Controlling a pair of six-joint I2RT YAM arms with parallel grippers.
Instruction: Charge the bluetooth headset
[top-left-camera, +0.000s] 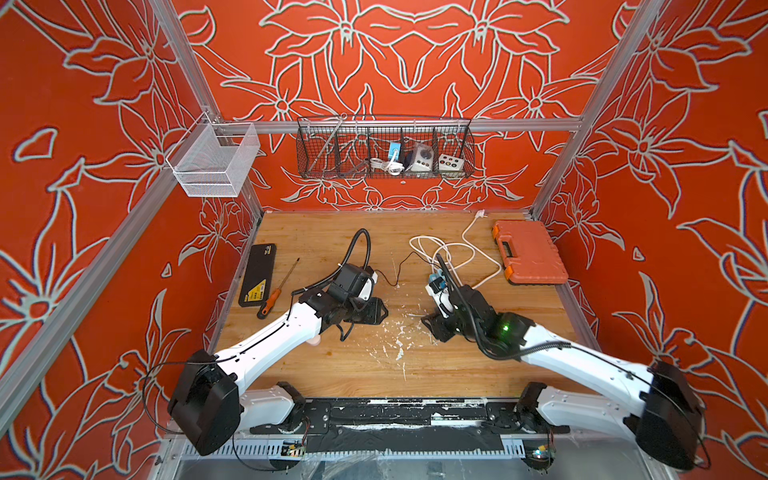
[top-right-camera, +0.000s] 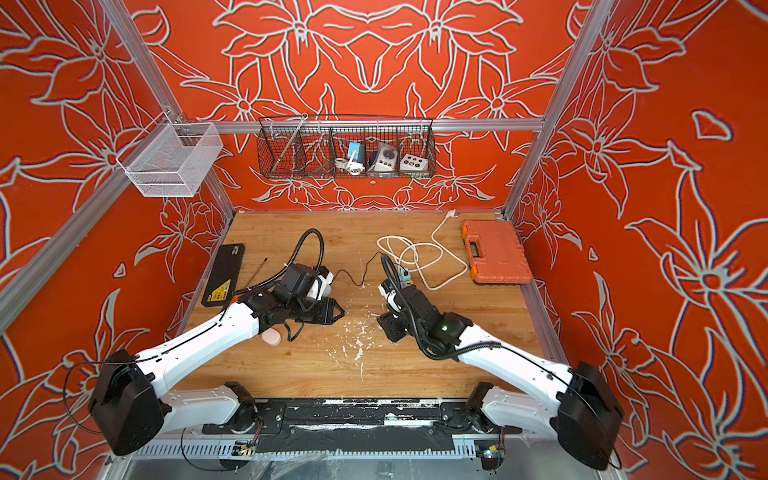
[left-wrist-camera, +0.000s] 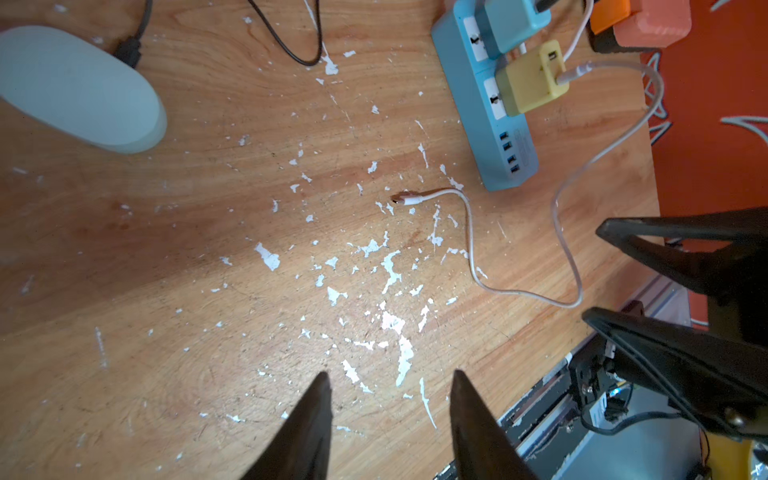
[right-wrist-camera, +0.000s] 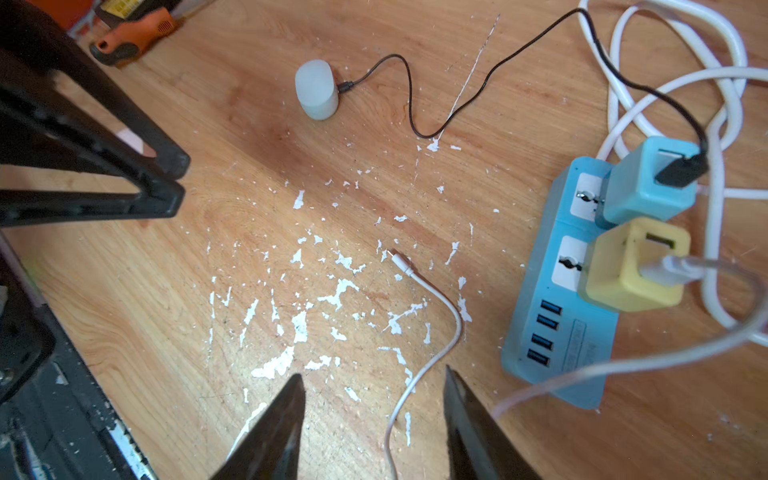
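A small white case (right-wrist-camera: 317, 89) has a black cable plugged in, partly hidden in the top views. The blue power strip (left-wrist-camera: 478, 120) holds a blue adapter (right-wrist-camera: 649, 177) and a yellow adapter (right-wrist-camera: 636, 264). A white cable runs from the yellow one, its loose end (right-wrist-camera: 402, 265) on the scratched wood left of the strip. My left gripper hangs over the table left of that end, fingers apart, empty. My right gripper is open above the cable, nothing between its fingers. A pink oval item (top-right-camera: 270, 337) lies in front of the left arm.
An orange toolbox (top-left-camera: 529, 251) is at the back right, a black case (top-left-camera: 257, 275) and screwdriver (top-left-camera: 272, 300) at left. Coiled white cord (top-right-camera: 432, 240) lies behind the strip. A wire basket (top-left-camera: 384, 144) hangs on the back wall. Front centre table is clear.
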